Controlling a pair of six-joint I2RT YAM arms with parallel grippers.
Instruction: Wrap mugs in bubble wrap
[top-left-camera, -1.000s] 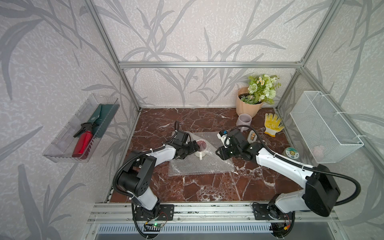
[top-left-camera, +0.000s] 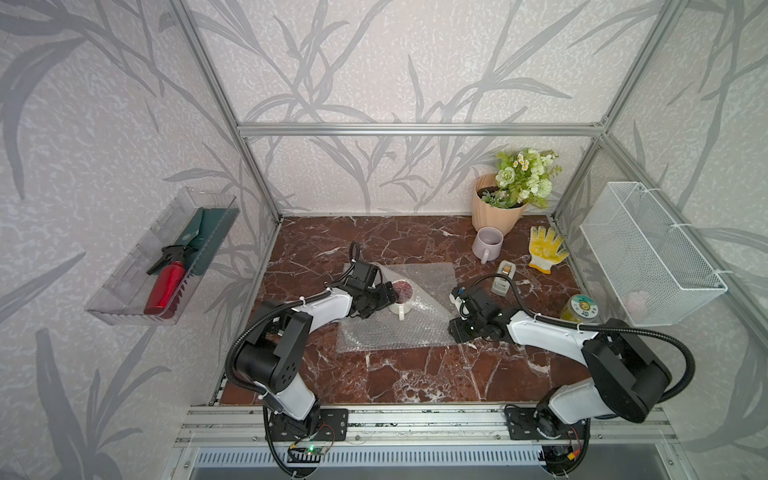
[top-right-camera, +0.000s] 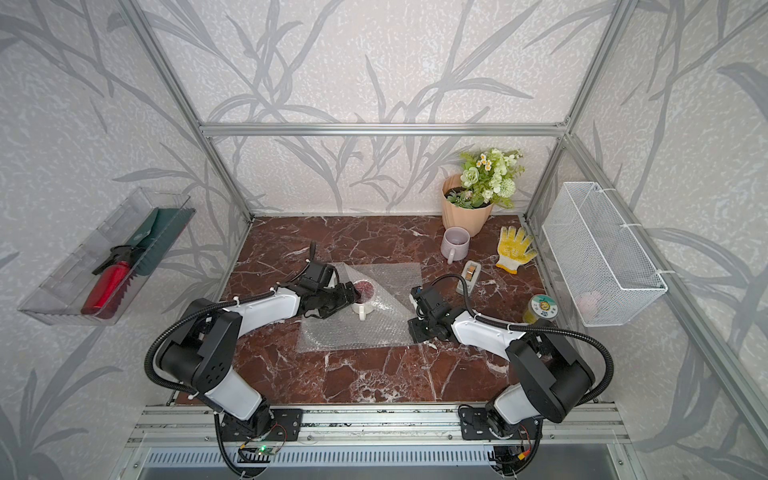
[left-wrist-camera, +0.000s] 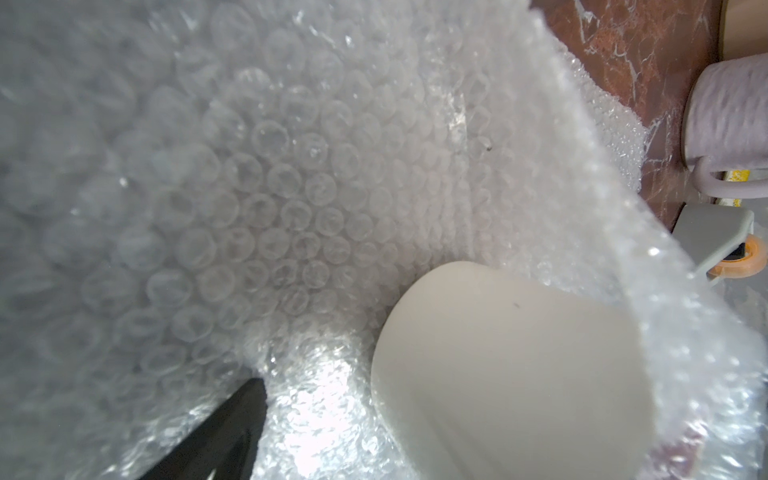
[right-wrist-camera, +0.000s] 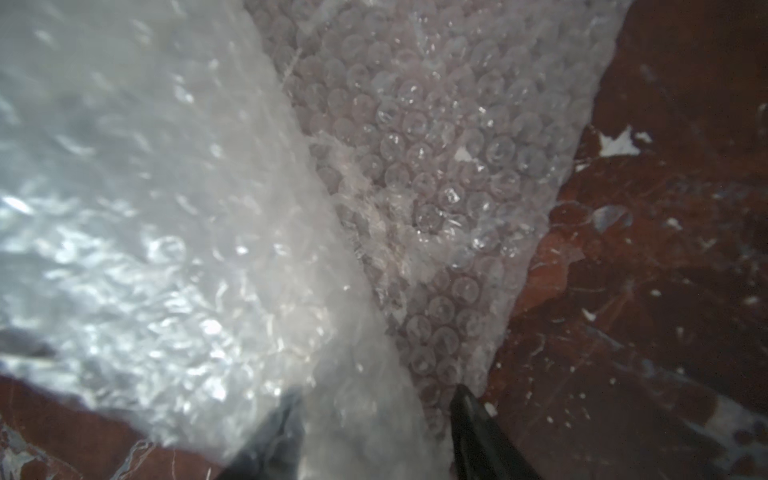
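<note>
A pale mug (top-left-camera: 401, 297) with a plain red inside stands on the sheet of bubble wrap (top-left-camera: 364, 337), a flap of the wrap lying over its top, its handle toward the front. My left gripper (top-left-camera: 392, 292) is at the mug's left side. In the left wrist view, one dark finger (left-wrist-camera: 230, 436) shows before the wrap, beside the mug's smooth side (left-wrist-camera: 512, 376); the other finger is hidden. At the sheet's right corner is my right gripper. Its fingers (right-wrist-camera: 484, 436) stand apart with a raised fold of wrap between them, one finger blurred behind the film. A second, lilac mug (top-left-camera: 487, 244) stands farther back.
A tape dispenser (top-left-camera: 504, 277) lies right of the wrap, with a yellow glove (top-left-camera: 546, 249) and flowerpot (top-left-camera: 492, 214) behind. A round tin (top-left-camera: 579, 309) sits beyond the right arm. The front strip of table is clear.
My right gripper has moved from the wrap's right part toward the front right, to the sheet's right corner. The left arm and the mug look unmoved.
</note>
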